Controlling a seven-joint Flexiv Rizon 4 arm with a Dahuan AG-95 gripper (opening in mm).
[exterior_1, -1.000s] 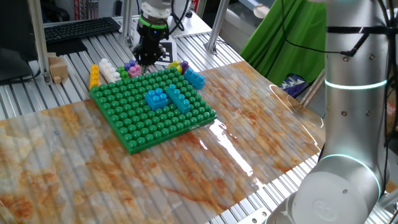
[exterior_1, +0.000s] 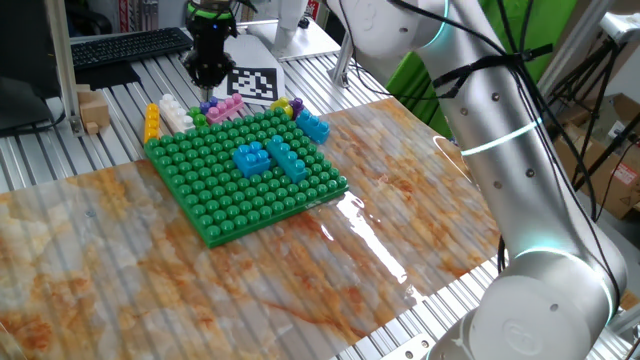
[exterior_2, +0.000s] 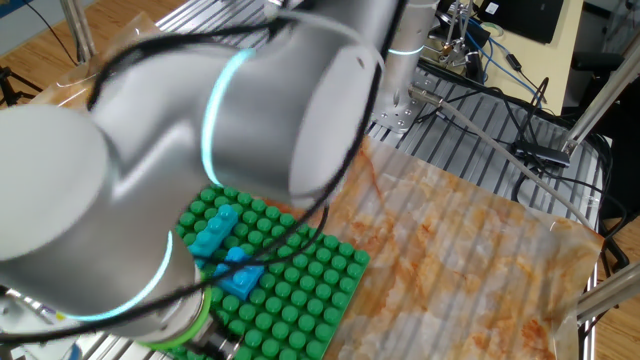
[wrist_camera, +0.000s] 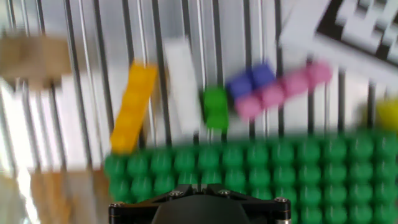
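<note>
A green studded baseplate (exterior_1: 200, 190) lies on the marbled sheet, with two blue bricks on it: a shorter one (exterior_1: 252, 159) and a longer one (exterior_1: 288, 160). Along its far edge are loose bricks: yellow (wrist_camera: 132, 109), white (wrist_camera: 181, 81), green (wrist_camera: 215, 107), purple (wrist_camera: 251, 79) and pink (wrist_camera: 285, 90). My gripper (exterior_1: 207, 86) points down above the plate's far edge, by the loose bricks. At the bottom of the wrist view, the gripper shows only as dark parts, and whether it is open or shut is unclear. No brick shows in its grasp.
Wooden blocks (exterior_1: 92, 108) sit left of the bricks, and a printed marker sheet (exterior_1: 254, 84) lies behind them. Another blue brick (exterior_1: 313, 126) rests by the plate's right corner. The marbled sheet (exterior_1: 300, 290) in front is clear.
The gripper has moved left and back across the far side of the plate, and the arm has swung leftward with it. The plate and bricks look unmoved.
</note>
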